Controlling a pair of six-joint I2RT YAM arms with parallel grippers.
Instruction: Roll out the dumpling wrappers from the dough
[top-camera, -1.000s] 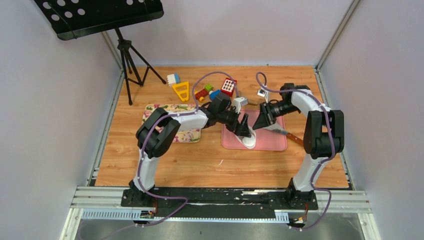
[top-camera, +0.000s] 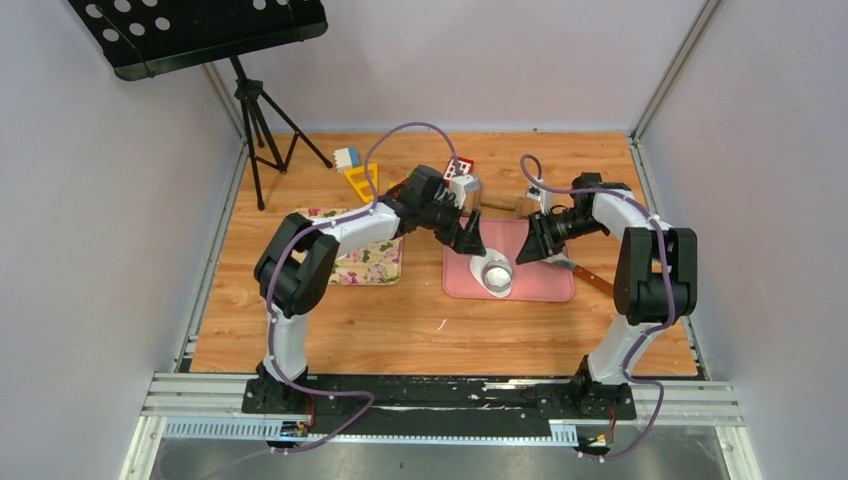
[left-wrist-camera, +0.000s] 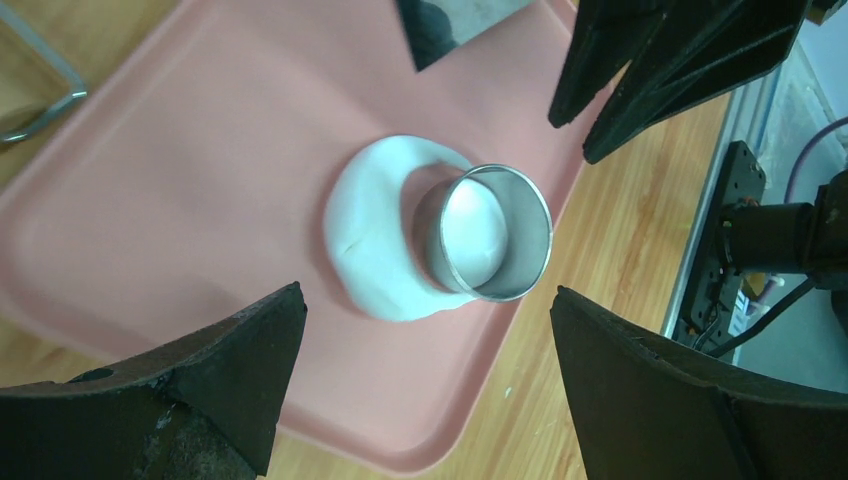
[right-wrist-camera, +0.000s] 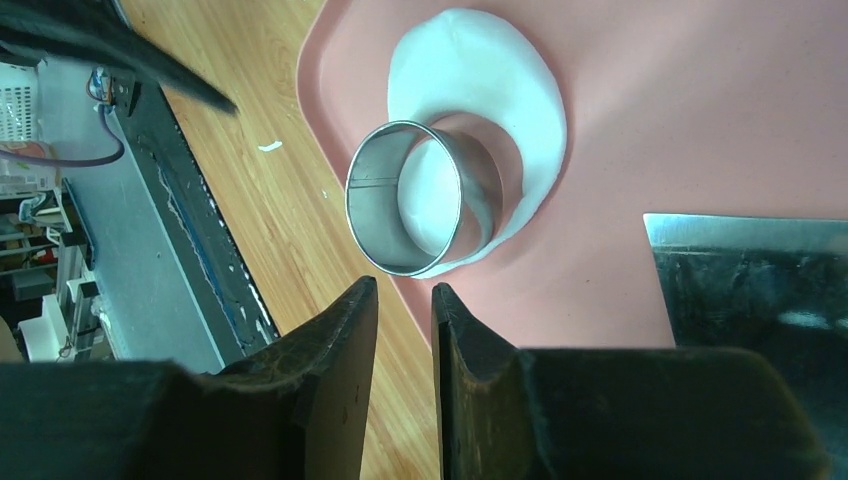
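On the pink tray lies a flat, white sheet of dough. A metal ring cutter stands on the dough near the tray's edge, enclosing a round of white dough. In the top view my left gripper is behind and left of the ring; the left wrist view shows its fingers wide apart with nothing between them. My right gripper is over the tray to the right of the ring. Its fingertips stand slightly apart, with nothing between them.
A broad metal blade with a wooden handle lies at the tray's right side. Behind the tray is a wooden stick. A floral board lies left, toy blocks farther back. The front table is mostly clear.
My left gripper has backed up and left from the dough, leaving the ring in plain view. The right gripper has shifted slightly right.
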